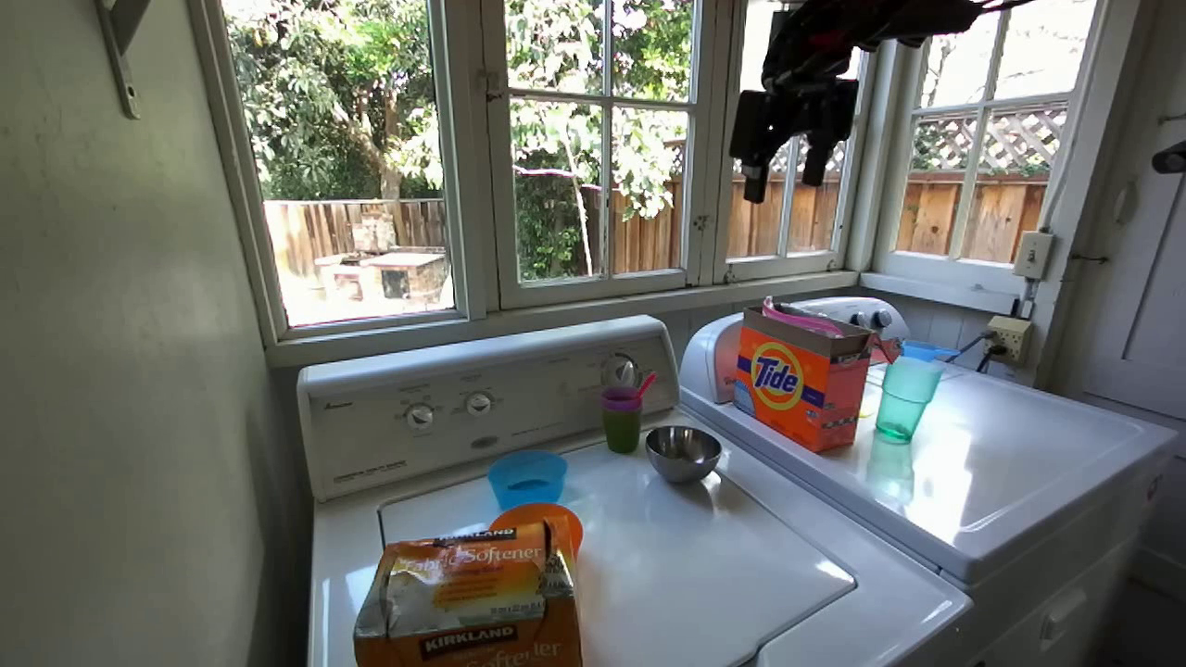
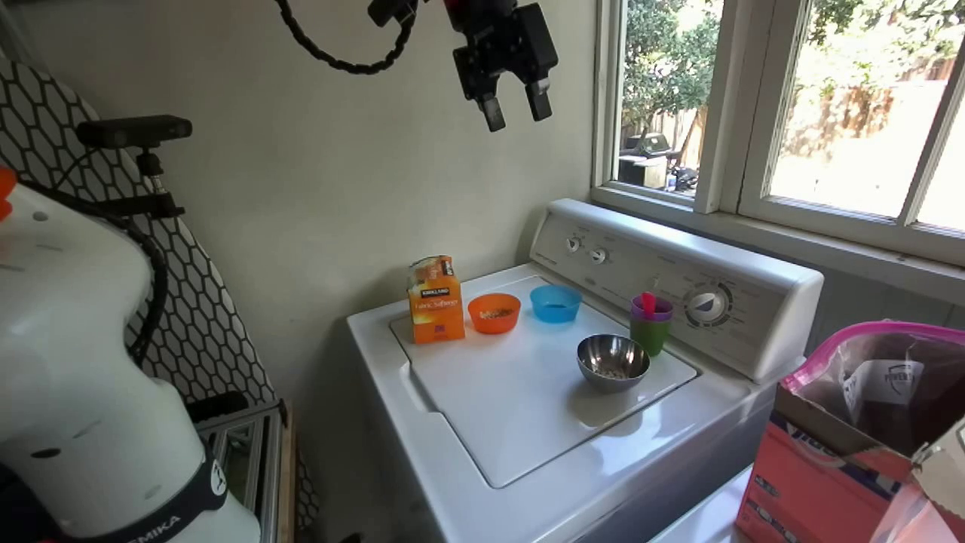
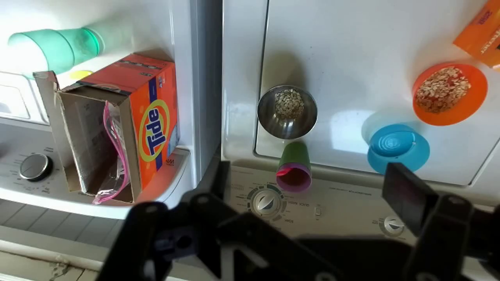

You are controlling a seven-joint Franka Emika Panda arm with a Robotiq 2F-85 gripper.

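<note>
High above the machines, my gripper (image 2: 516,110) stands open, its fingers well apart and nothing between them. Far below it, on the white washer lid, sits a steel bowl (image 3: 286,112) with some oats at its bottom. An orange bowl (image 3: 450,93) also contains oats. Beside that one is a blue bowl (image 3: 398,147), which looks empty. A green cup (image 3: 294,157) with a purple rim stands by the control panel, close to the steel bowl, and a pink-red utensil (image 2: 648,303) sticks out of it.
A Kirkland softener box (image 1: 467,595) stands beside the orange bowl. On the neighbouring machine are an open Tide box (image 1: 806,383) and a teal tumbler (image 1: 908,396). The washer lid's front half (image 2: 507,425) is bare except for the Kirkland box.
</note>
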